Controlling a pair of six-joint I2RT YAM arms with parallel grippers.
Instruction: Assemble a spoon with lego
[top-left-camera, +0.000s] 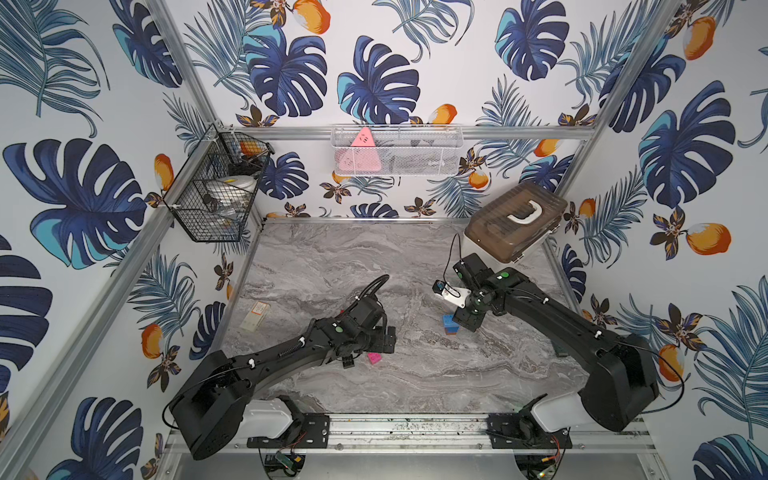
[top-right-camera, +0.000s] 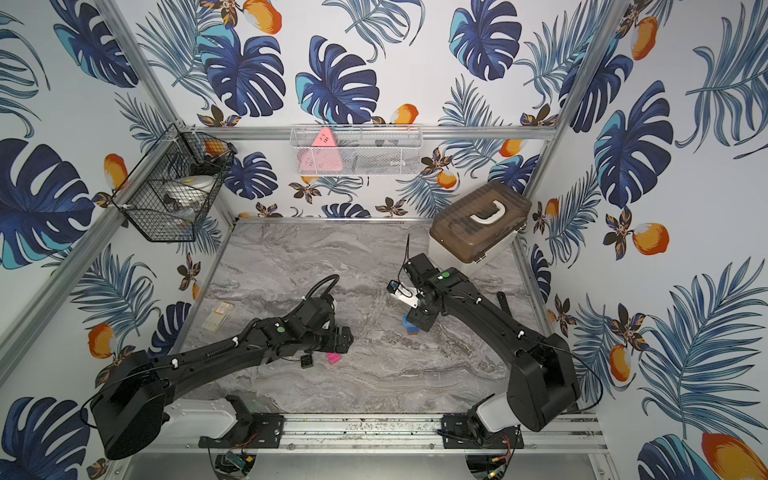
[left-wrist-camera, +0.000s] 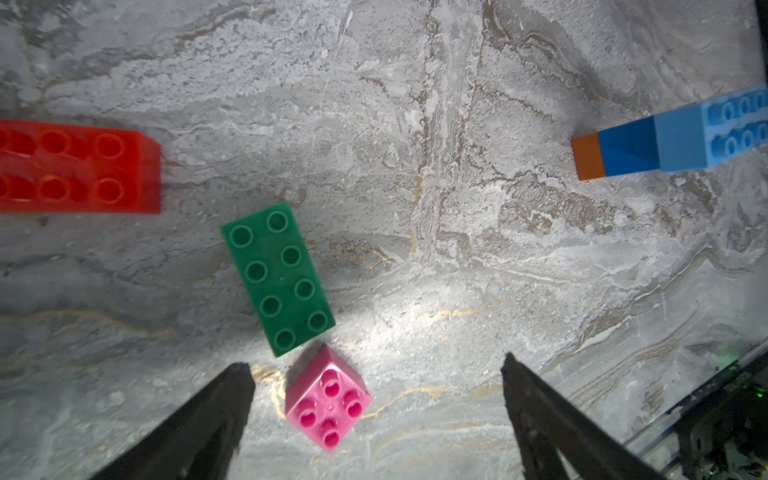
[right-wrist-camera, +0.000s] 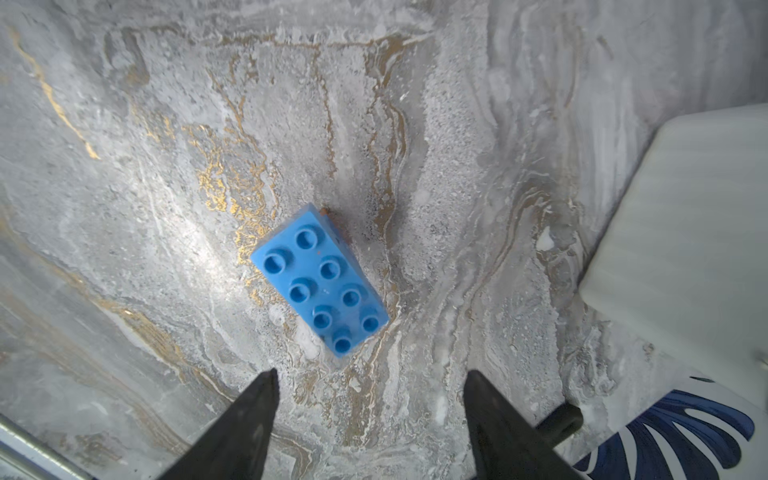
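Observation:
A stack of bricks (right-wrist-camera: 320, 280), light blue on top, stands on the table apart from both fingers of my right gripper, whose fingers are spread with nothing between them. From the side, in the left wrist view, the same stack (left-wrist-camera: 680, 140) shows light blue, darker blue and orange parts. Beneath my open left gripper a pink brick (left-wrist-camera: 328, 400) lies close to one finger. Beside it rests a green brick (left-wrist-camera: 278, 278), studs up. Farther left is a red brick (left-wrist-camera: 76, 166), cut off by the view's edge.
At the back right stands a brown-lidded box (top-left-camera: 516, 220). A small pale box (top-left-camera: 255, 315) lies at the left table edge. A dark rod (top-right-camera: 503, 305) lies on the right side. The back middle of the table is clear.

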